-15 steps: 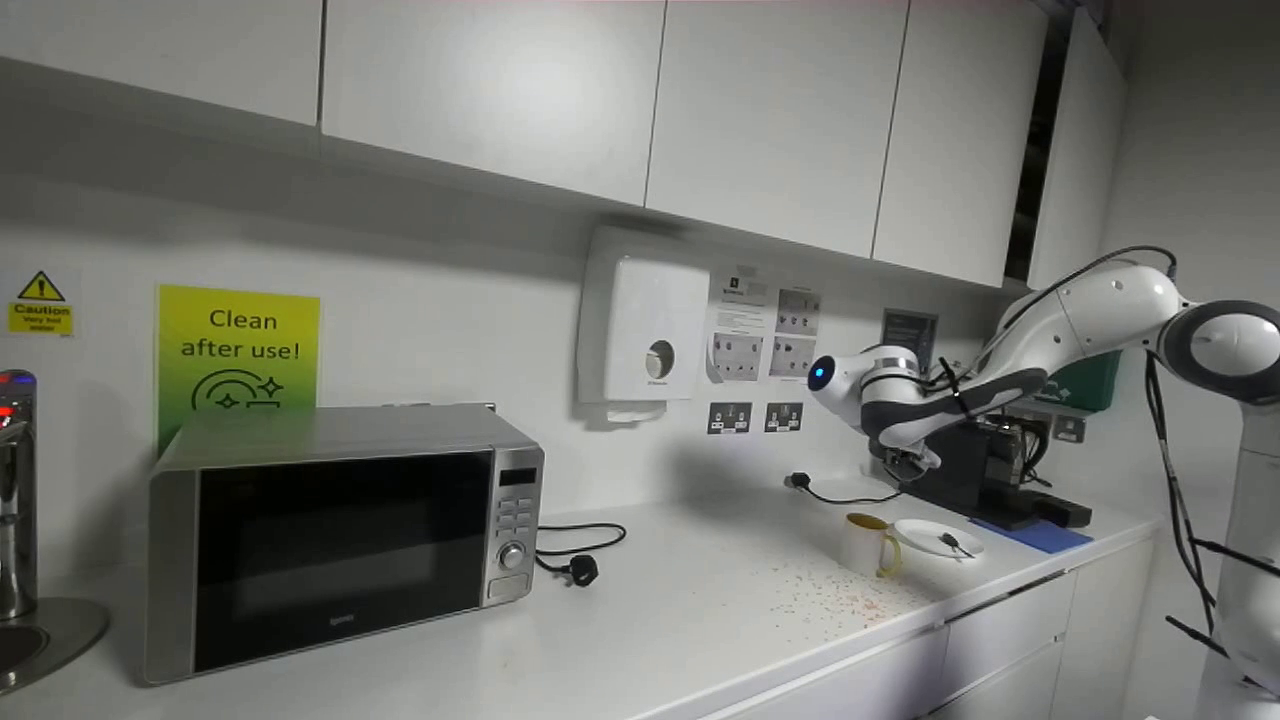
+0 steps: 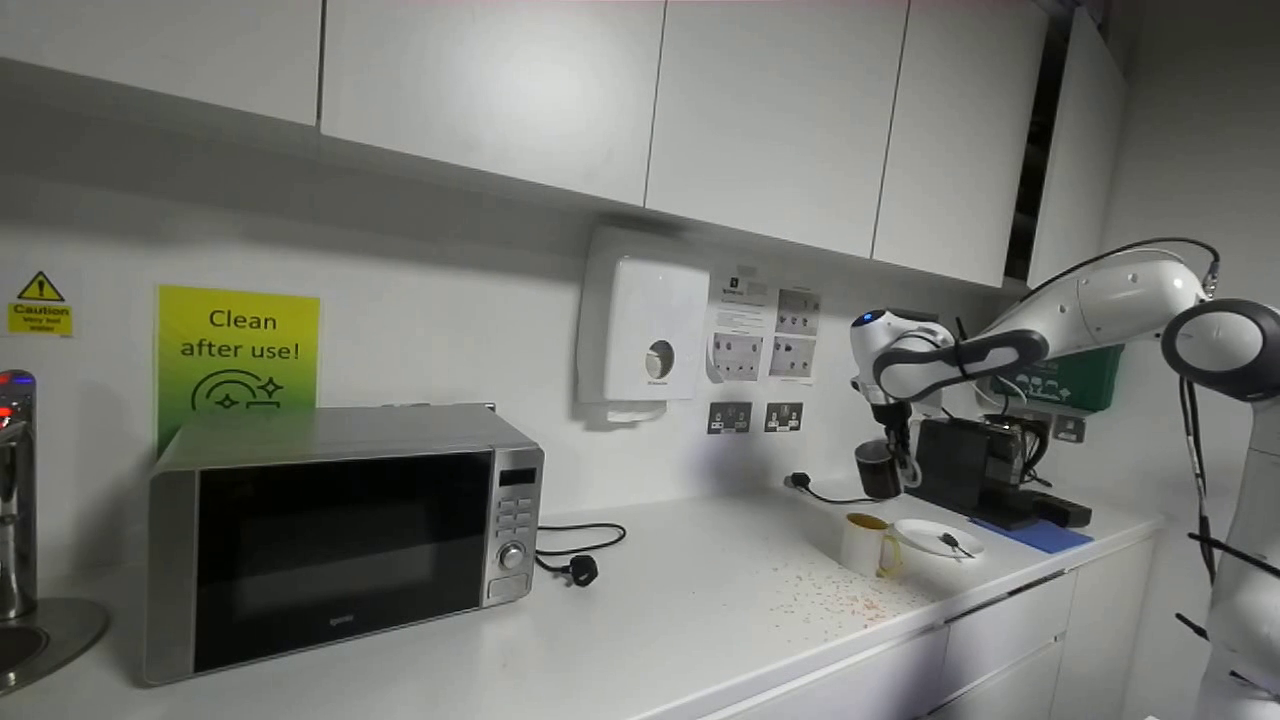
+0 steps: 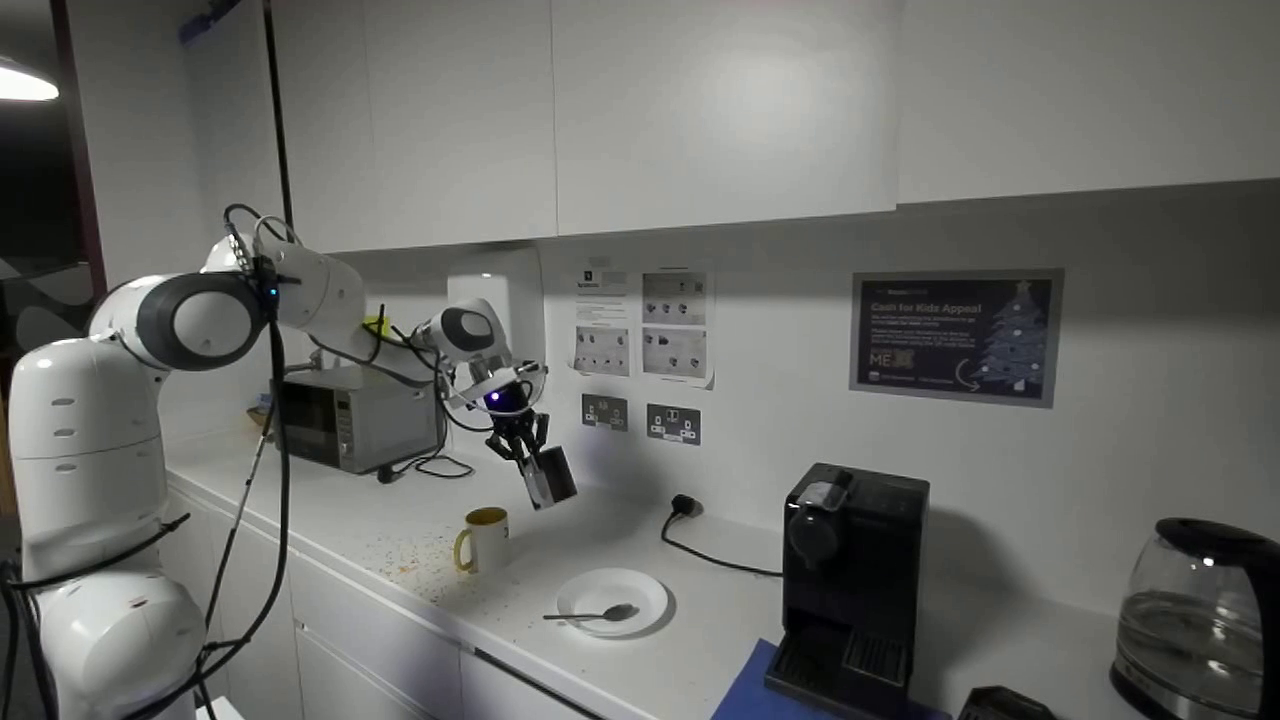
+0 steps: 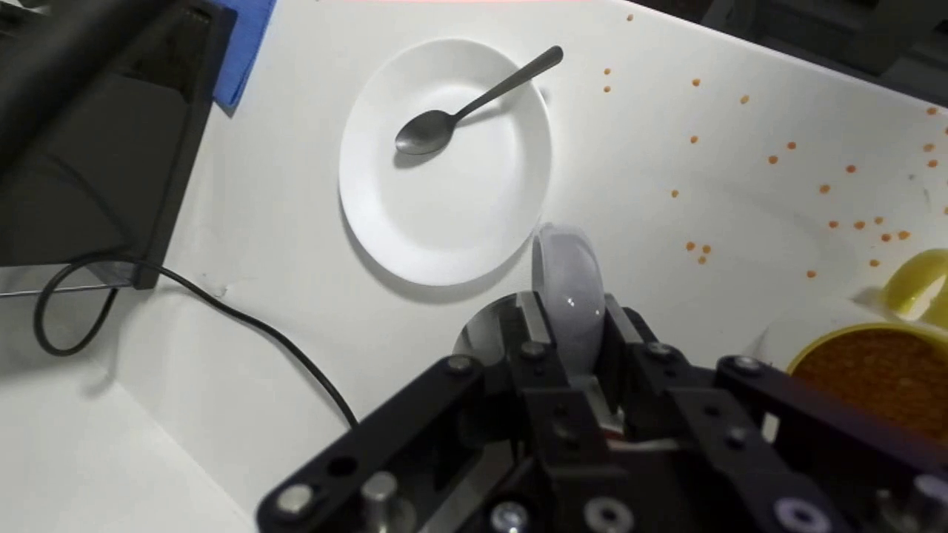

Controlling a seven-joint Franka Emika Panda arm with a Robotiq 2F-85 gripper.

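My gripper is shut on the pale handle [image 4: 570, 280] of a dark, shiny mug [image 3: 552, 478]. That dark mug hangs tilted above the counter, clear of it, also seen in exterior view 1 [image 2: 877, 470]; its inside is hidden from me. Below stands an upright white mug [image 2: 859, 550] with a yellow handle and yellow inside. In the wrist view it holds orange-brown grains [image 4: 875, 377]. Several orange grains [image 4: 824, 188] lie scattered on the counter beside it.
A white plate [image 3: 576, 593] with a spoon [image 3: 618, 612] sits near the white mug. Toward the right stand a black coffee machine [image 3: 852, 564] and a glass kettle [image 3: 1194, 624]. A cable [image 4: 258, 324] runs along the back. Counter space toward the microwave [image 2: 348, 540] is largely clear.
The wrist has swung round and the gripper now points down. The dark mug, out of sight in exterior view 1 a second ago, now shows above the counter. White mug and plate have not moved.
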